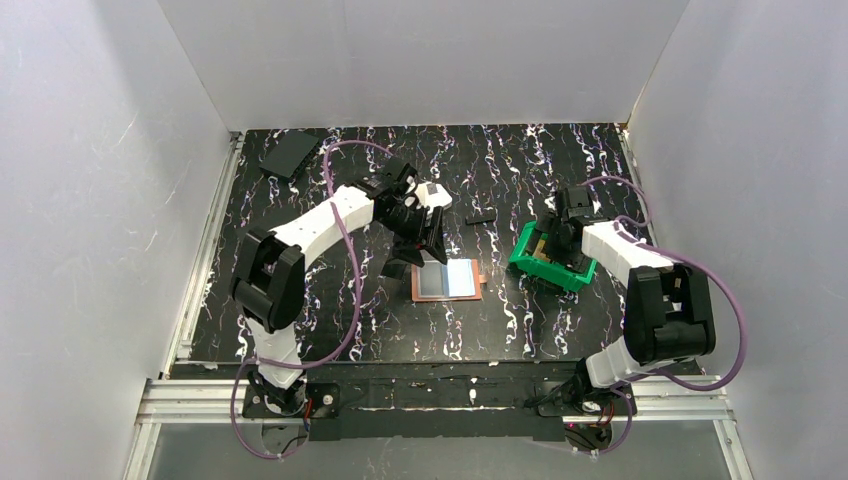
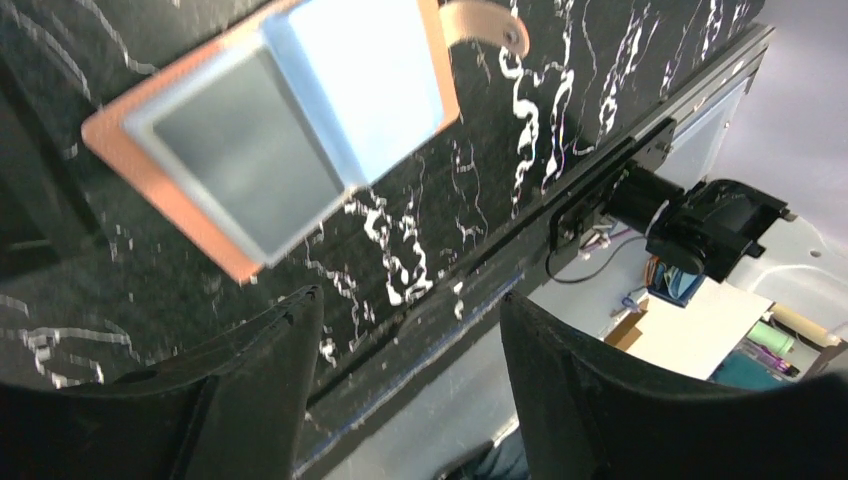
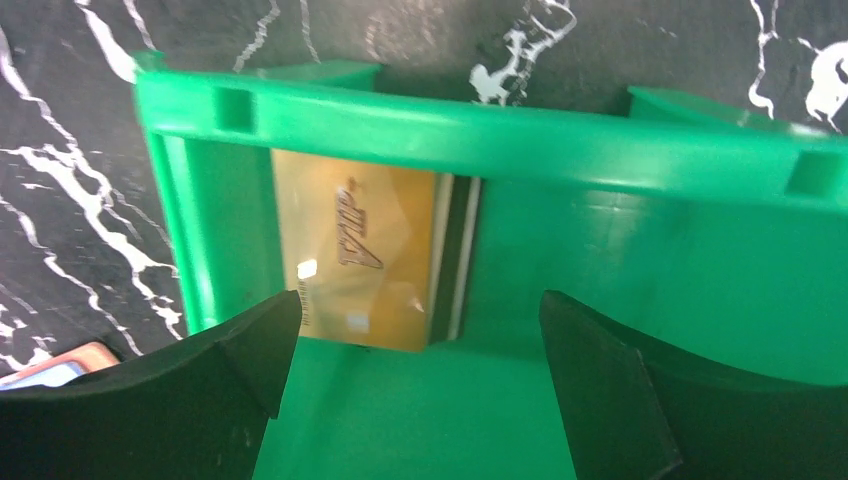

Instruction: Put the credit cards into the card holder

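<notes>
The card holder (image 1: 447, 281) lies open on the marbled table, tan-edged with grey and pale sleeves. In the left wrist view, the holder (image 2: 250, 150) is beyond my left gripper, whose fingers stand apart with nothing between them. A small stack of cards (image 3: 355, 245), gold on top with a dark and light edge, leans inside the green basket (image 3: 600, 150) near its left end. My right gripper is open over the basket, its fingers on either side of the stack's near edge; contact cannot be told.
A white box (image 1: 437, 195) stands partly behind the left arm, and a small dark block (image 1: 481, 216) sits above the holder. At the far left corner is a black box (image 1: 290, 154). The table's front strip is clear.
</notes>
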